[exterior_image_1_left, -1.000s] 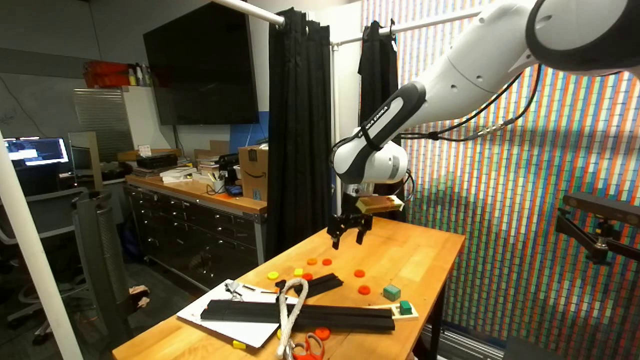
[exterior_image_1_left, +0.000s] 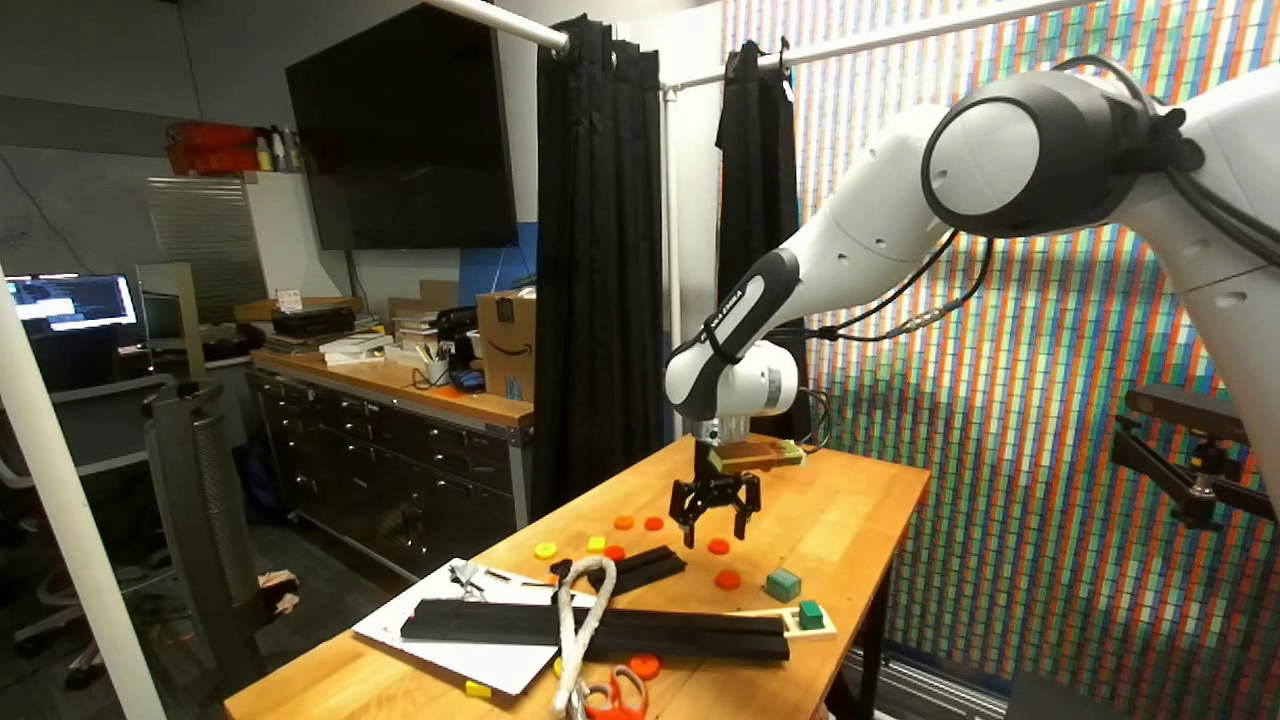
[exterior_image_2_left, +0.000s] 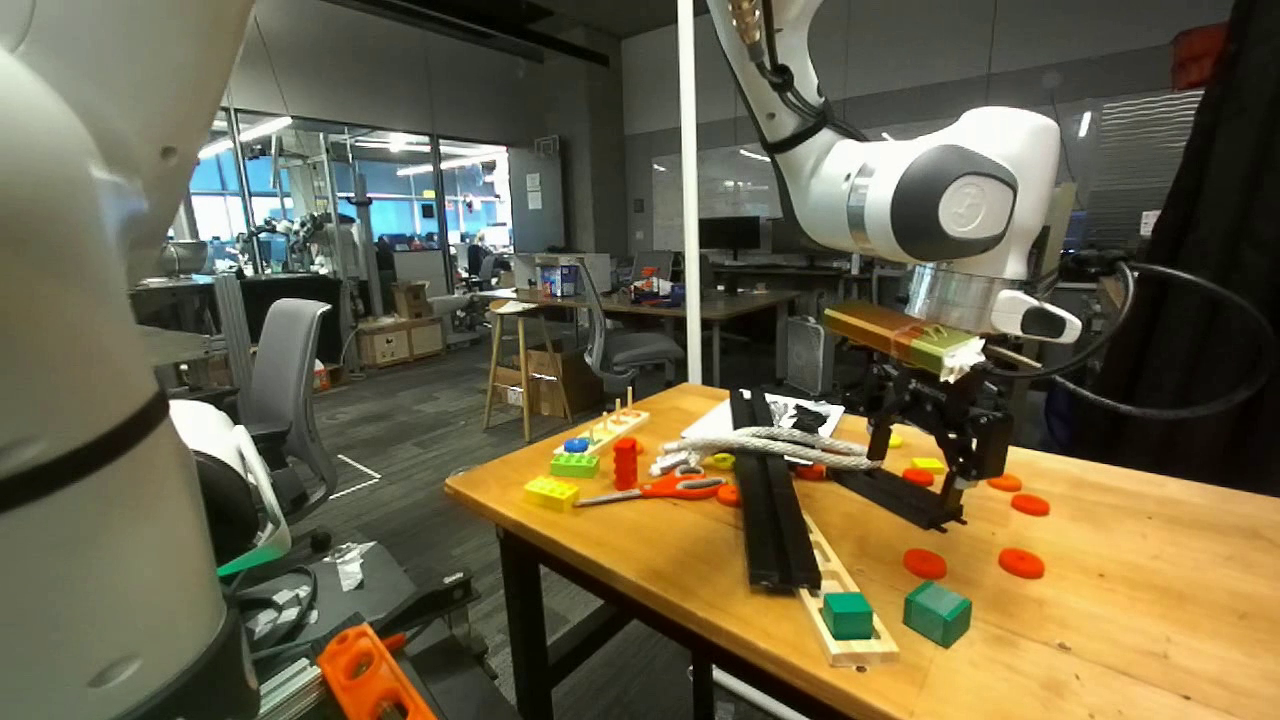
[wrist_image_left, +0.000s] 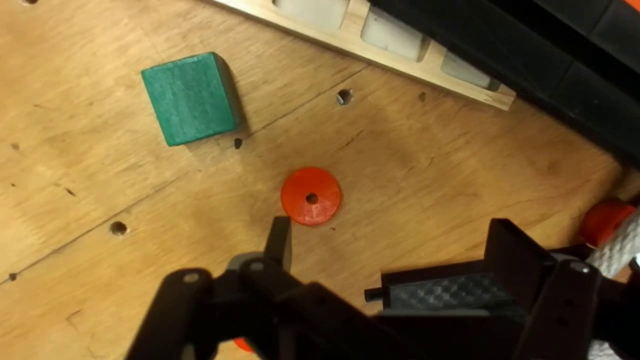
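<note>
My gripper (exterior_image_1_left: 714, 532) hangs over the wooden table, its fingers wide apart and nothing between them. In the wrist view, a red disc (wrist_image_left: 310, 196) with a centre hole lies just beyond the left fingertip. Toward the upper left of that view sits a green cube (wrist_image_left: 190, 99), clear of the fingers. A short black piece (wrist_image_left: 450, 287) lies on the table below the gap between the fingers, partly hidden by the gripper. More red discs (exterior_image_2_left: 1021, 563) are scattered near the gripper in exterior view 2.
A long black bar (exterior_image_1_left: 600, 629) lies across a white board (exterior_image_1_left: 451, 649) and a slotted wooden strip (exterior_image_2_left: 837, 649). A looped rope (exterior_image_1_left: 573, 648) drapes over the bar. Orange scissors (exterior_image_2_left: 679, 486) and several toy blocks crowd one end. Bare tabletop (exterior_image_2_left: 1152, 600) surrounds the far discs.
The arm has lowered, bringing my gripper down toward the table and slightly right in exterior view 1. The objects on the table have stayed where they were.
</note>
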